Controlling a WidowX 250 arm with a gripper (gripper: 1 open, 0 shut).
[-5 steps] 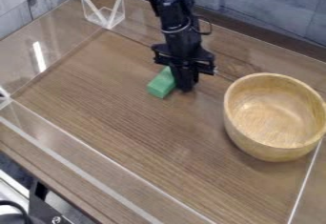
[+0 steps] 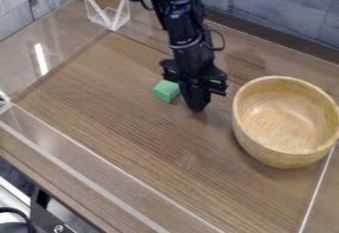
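Observation:
The black robot arm reaches down from the top centre to my gripper (image 2: 193, 96), which is low over the wooden table (image 2: 106, 138), just left of the bowl. A small green block (image 2: 166, 90) lies on the table at the gripper's left, partly behind it. The gripper is shut; I see nothing clearly between its dark fingers, though their tips are hard to make out.
A large tan bowl (image 2: 279, 118) fills the right side of the table. The left and front of the table are clear. Dark space lies beyond the table's edge at the lower left.
The gripper has come forward and lower in the view. Less of the green block shows, and it appears in about the same place.

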